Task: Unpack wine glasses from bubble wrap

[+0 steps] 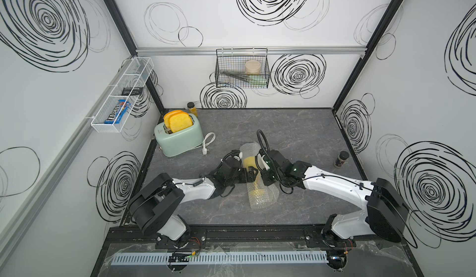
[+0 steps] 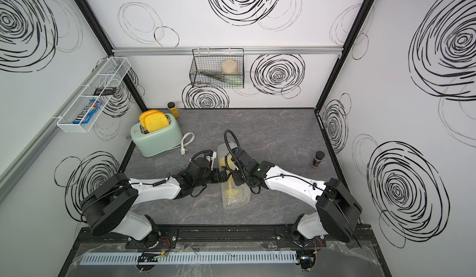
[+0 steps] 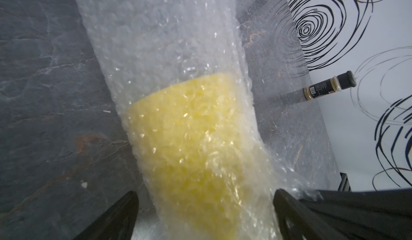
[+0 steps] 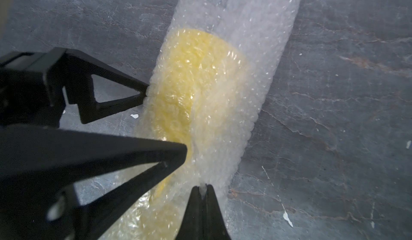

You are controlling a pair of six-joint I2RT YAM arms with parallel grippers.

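A long bundle of translucent bubble wrap [image 1: 262, 195] with a yellow shape inside lies lengthwise on the grey table between the arms. My left gripper [image 1: 250, 174] is over its middle; in the left wrist view its fingers are spread either side of the wrap [image 3: 184, 145], open. My right gripper is shut at the right side of the bundle, its tips against the wrap; only wrap shows at the tips. In the right wrist view the left gripper's fingers reach across the bundle's left part.
A mint toaster [image 1: 178, 140] with yellow slices and a white cable stands at the back left. A spice jar [image 1: 341, 159] stands at the right, another [image 1: 193, 109] behind the toaster. Wire baskets hang on the walls. The back middle of the table is clear.
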